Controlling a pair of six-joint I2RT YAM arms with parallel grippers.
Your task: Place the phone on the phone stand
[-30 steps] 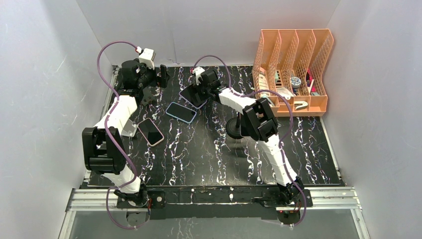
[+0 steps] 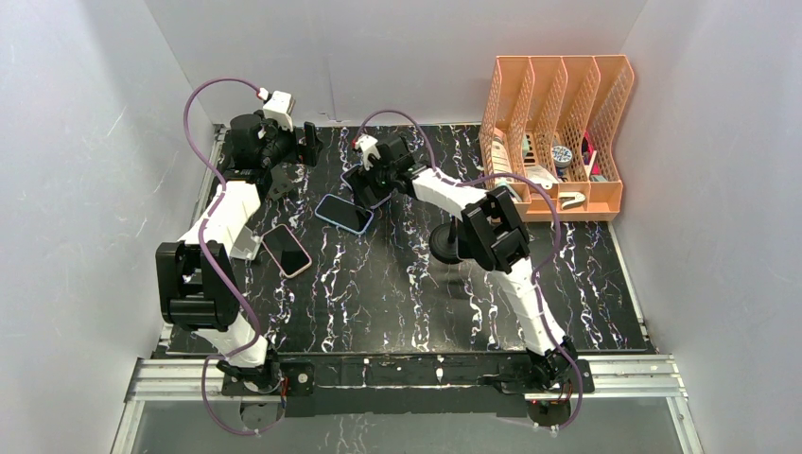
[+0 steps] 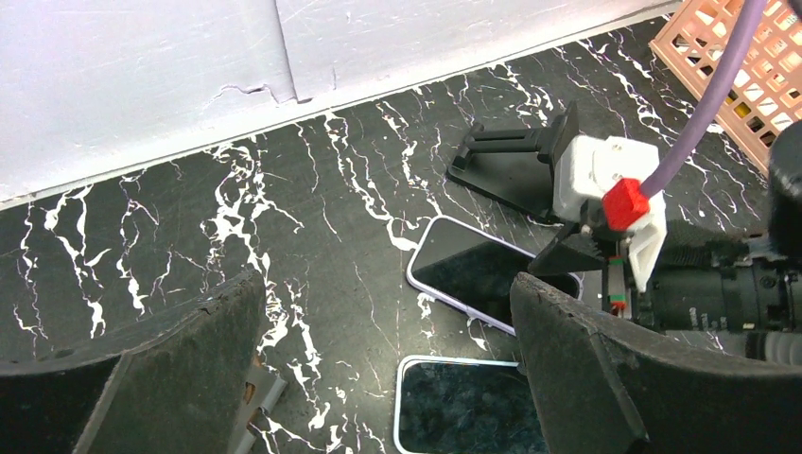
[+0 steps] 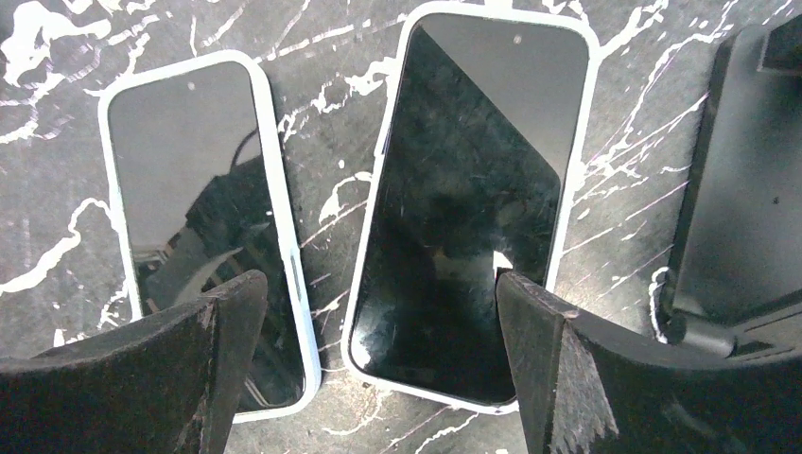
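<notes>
My right gripper point(image 2: 364, 189) is open, low over a silver-rimmed phone point(image 4: 454, 180) at the back middle. A blue-rimmed phone point(image 2: 343, 214) lies just in front, also on the left side of the right wrist view. A pink-rimmed phone point(image 2: 286, 250) lies front left. A black phone stand stands behind the silver-rimmed phone, partly hidden from above; it also fills the right of the right wrist view point(image 4: 728, 199). My left gripper point(image 2: 307, 144) hangs open at the back left, with nothing between its fingers.
An orange divided organiser point(image 2: 596, 199) holds assorted items at the back right. A black round-based object point(image 2: 442, 246) is partly under the right arm. The front middle of the marble table is clear. Grey items sit under the left arm.
My right gripper has shifted slightly left and toward the front over the phones. The left arm and the phones are unchanged.
</notes>
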